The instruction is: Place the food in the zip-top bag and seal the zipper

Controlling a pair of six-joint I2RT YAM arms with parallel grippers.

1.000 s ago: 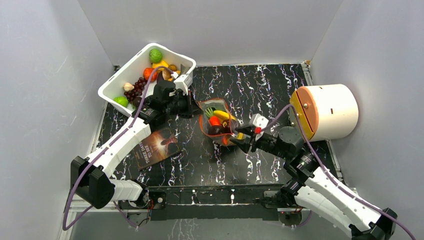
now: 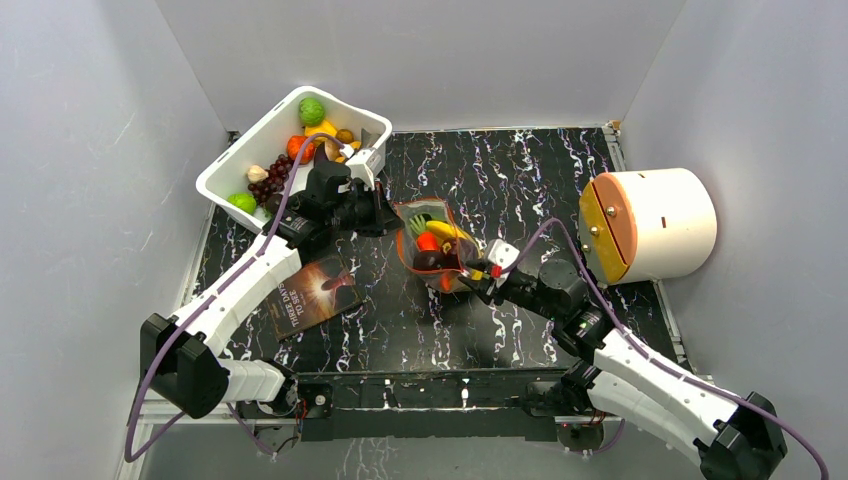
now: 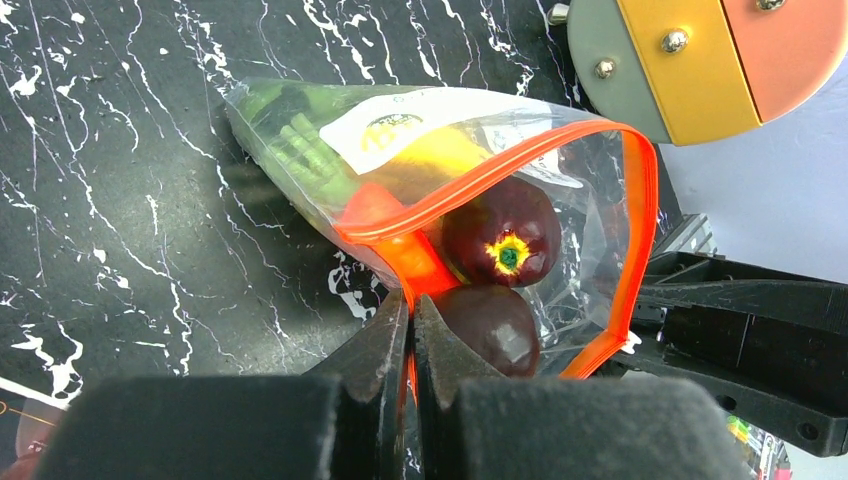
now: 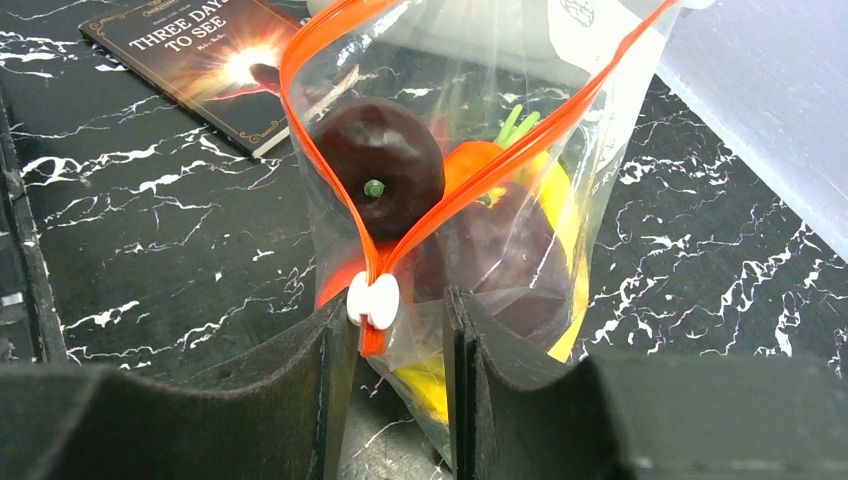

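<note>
The clear zip top bag (image 2: 440,245), with an orange zipper edge, stands with its mouth wide open between my grippers. Inside are dark round eggplants (image 3: 500,235), something red (image 3: 410,260), a yellow item (image 4: 560,215) and green stalks (image 3: 310,155). My left gripper is shut on the bag's orange edge at one corner. At the opposite corner sits the white zipper slider (image 4: 372,300). My right gripper is part open there, the slider between its fingers, close to the left one and well apart from the right one.
A white basket (image 2: 225,185) of toy food stands at the back left. The book (image 2: 312,295) lies beneath the left arm. A cream, drum-shaped box (image 2: 660,225) stands on the right. Bare marbled table (image 2: 510,170) lies behind the bag.
My right gripper has moved a little left, closer in at the slider corner, and its wrist has turned slightly. The left arm and the bag look nearly unchanged.
</note>
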